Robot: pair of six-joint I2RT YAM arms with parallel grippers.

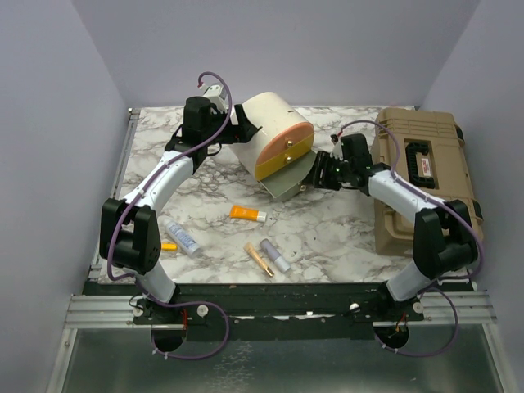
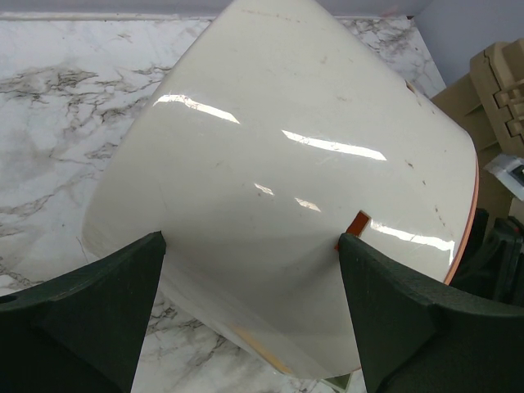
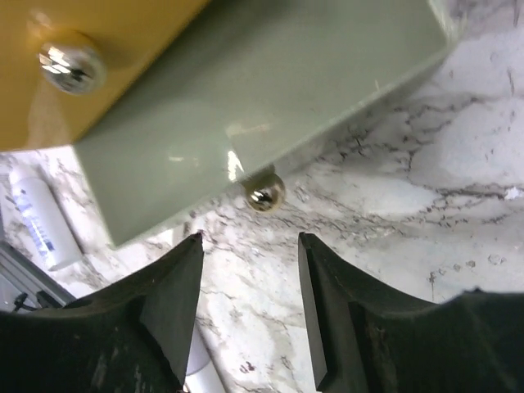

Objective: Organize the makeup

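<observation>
A white makeup organizer with orange top and yellow drawer front stands at the back centre; its bottom drawer is pulled out, pale grey-green inside, with a silver knob. My left gripper is open over the organizer's white body, fingers against or near it. My right gripper hangs just in front of the drawer and knob, fingers apart with nothing between. An orange tube, a white-blue bottle, a beige tube, a lilac tube and a yellow item lie on the marble.
A tan hard case fills the right side, close beside my right arm.
</observation>
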